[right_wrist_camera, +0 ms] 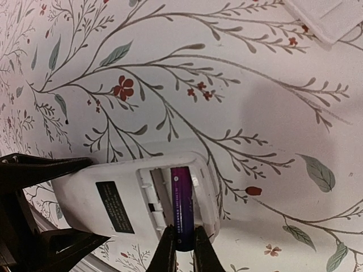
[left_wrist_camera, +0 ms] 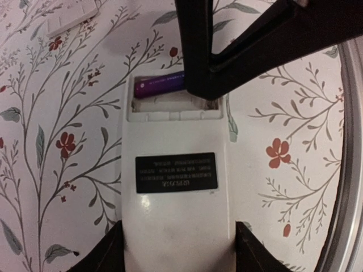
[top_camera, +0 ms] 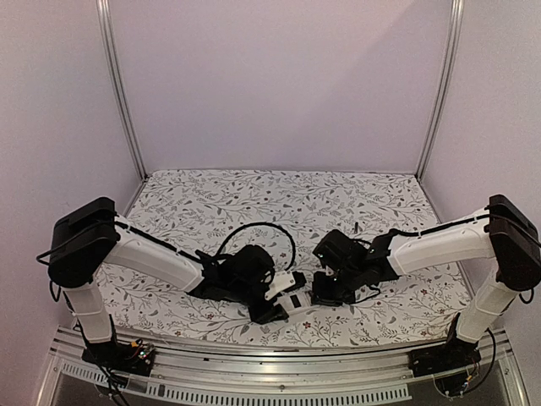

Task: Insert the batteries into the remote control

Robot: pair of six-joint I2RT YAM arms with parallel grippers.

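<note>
The white remote control [left_wrist_camera: 176, 218] lies back-up with its battery compartment [right_wrist_camera: 160, 190] uncovered. My left gripper is shut on the body at the end away from the compartment. A purple battery [right_wrist_camera: 181, 207] lies over one side of that compartment, its far end inside the bay. The near end of the battery is between the fingertips of my right gripper, shut on it, and looks raised. In the left wrist view, the right fingers [left_wrist_camera: 195, 56] hide part of the battery [left_wrist_camera: 159, 85]. No other battery shows in the bay.
A small white piece, apparently the cover [right_wrist_camera: 334, 17], lies on the patterned cloth near the remote. A thin dark item [top_camera: 356, 227] lies farther back, behind the right arm. The rear of the table is clear.
</note>
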